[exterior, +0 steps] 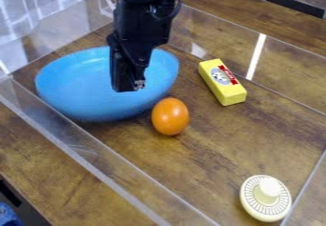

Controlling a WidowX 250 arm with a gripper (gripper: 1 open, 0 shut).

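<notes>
The black gripper (128, 72) is over the blue bowl (71, 87), reaching down from the top; whether its fingers are apart is hard to make out. A round orange object (171, 117) sits on the wooden surface just right of the bowl's front edge, apart from the gripper.
A yellow box (222, 82) lies to the right of the bowl. A cream round object (265, 198) is at the bottom right. Clear low walls run along the left. The middle right of the wooden surface (242, 134) is free.
</notes>
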